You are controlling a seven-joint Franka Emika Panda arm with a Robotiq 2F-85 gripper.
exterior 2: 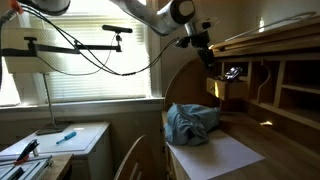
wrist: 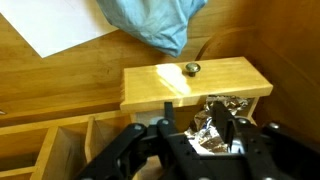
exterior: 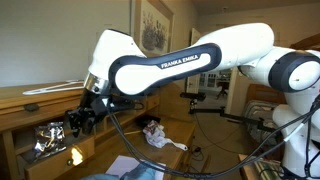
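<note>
My gripper is open above the pulled-out small wooden drawer (wrist: 150, 84), its dark fingers pointing down at it with nothing held between them. Inside the drawer lies a crinkled silver foil packet (wrist: 206, 142), partly hidden behind the fingers in the wrist view. A small round knob (wrist: 192, 69) sits on the drawer front. In exterior view 1 the gripper (exterior: 75, 120) hangs beside the packet (exterior: 50, 136), above the drawer front (exterior: 76, 156). A blue-grey cloth (exterior 2: 190, 124) lies crumpled on the desk, clear of the gripper.
A white sheet of paper (exterior 2: 216, 156) lies flat near the cloth. Open cubbies (exterior 2: 300, 103) line the desk's back, under a shelf (exterior 2: 270, 40). Farther along the desk is a white and red item (exterior: 156, 134). Some of the wooden desktop is bare.
</note>
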